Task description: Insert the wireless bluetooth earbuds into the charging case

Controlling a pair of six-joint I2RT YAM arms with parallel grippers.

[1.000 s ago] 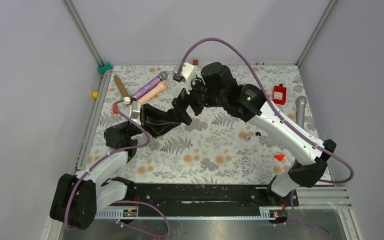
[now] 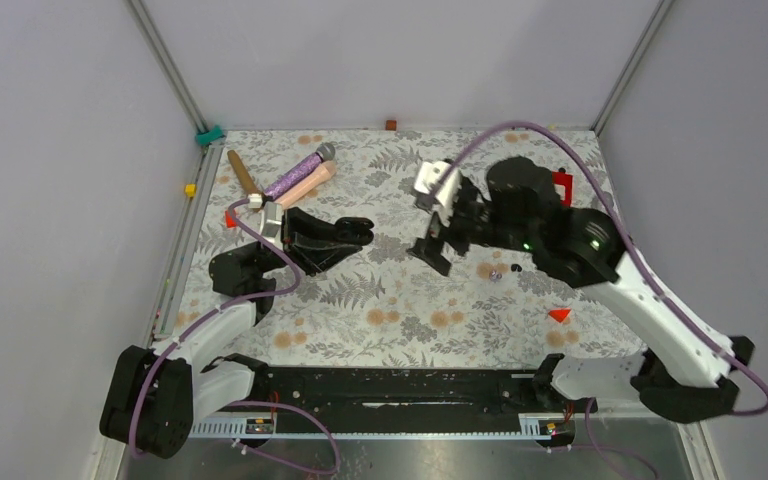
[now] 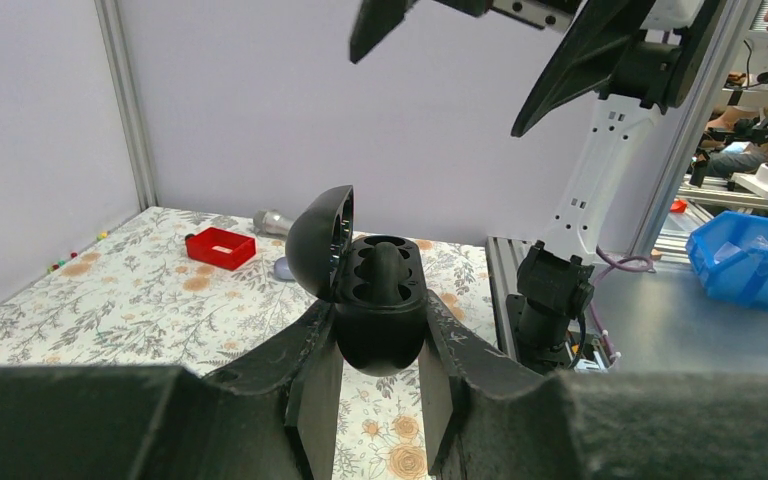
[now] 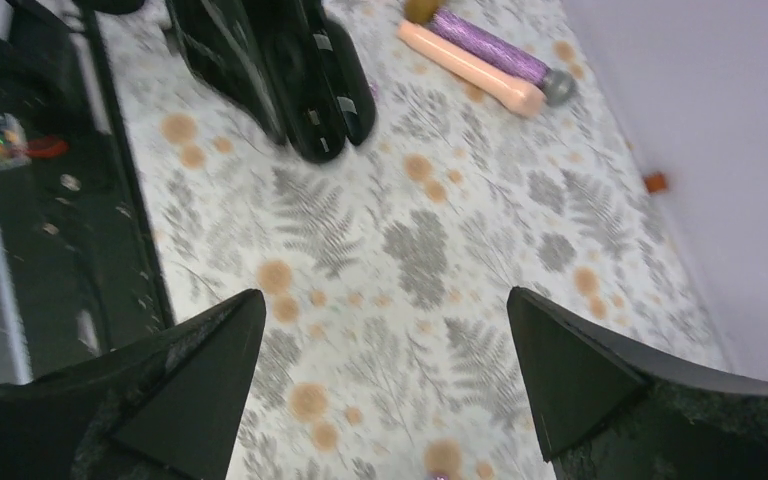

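Observation:
The black charging case is gripped upright by my left gripper, its rounded lid swung up. A dark rounded piece stands up in the middle of its top; whether that is an earbud I cannot tell. In the right wrist view the case shows at upper left, beside the left fingers. My right gripper is open, with bare patterned cloth showing between its fingers, and stands apart from the case on its right. A small black item, perhaps an earbud, lies on the cloth right of centre.
A small shiny piece lies beside the black item. Microphones and a brown stick lie at the back left. The red box at the right is partly hidden by the right arm. The front middle of the cloth is clear.
My right gripper has drawn away from the case to the right, and its arm looks blurred and larger in the top view. The left arm and case have not visibly moved.

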